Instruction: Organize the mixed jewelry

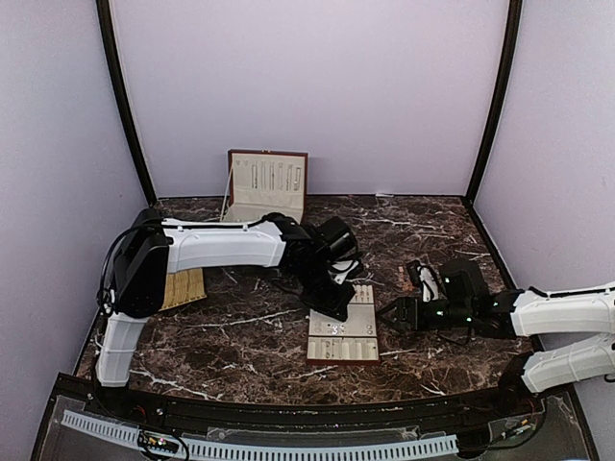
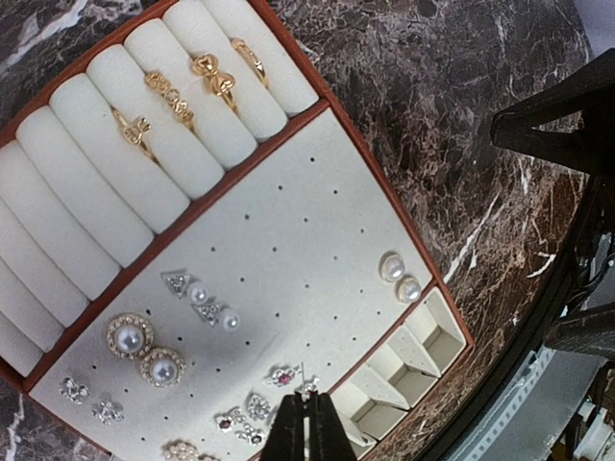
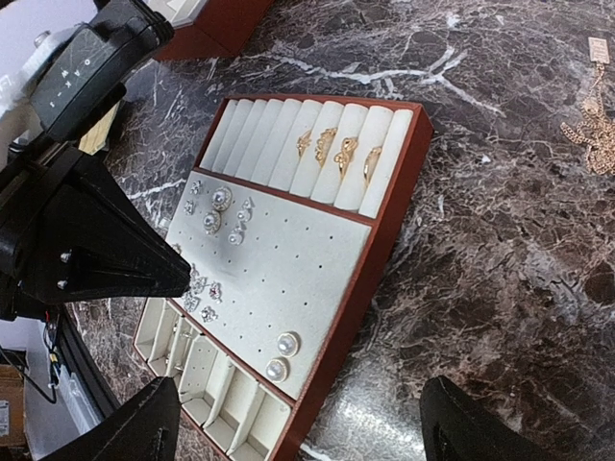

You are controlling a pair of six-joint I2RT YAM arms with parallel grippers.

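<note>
The jewelry tray (image 1: 344, 348) holds gold rings (image 2: 173, 101) in slotted rolls, earrings on the white board (image 3: 288, 259), and divided compartments (image 2: 432, 346) along one side. Pearl studs (image 3: 286, 344), larger pearl earrings (image 2: 163, 367) and sparkly studs (image 2: 258, 407) are on the board. My left gripper is over the board, shut on a small silver earring with a thin pin showing at its tips. My right gripper (image 1: 384, 312) stands open beside the tray's right edge, nothing seen between its fingers.
An open jewelry case (image 1: 267, 178) stands at the back left. A yellow mat (image 1: 183, 288) lies left, partly behind my left arm. Gold chain jewelry (image 3: 596, 134) lies on the marble beyond the tray. The back right of the table is mostly clear.
</note>
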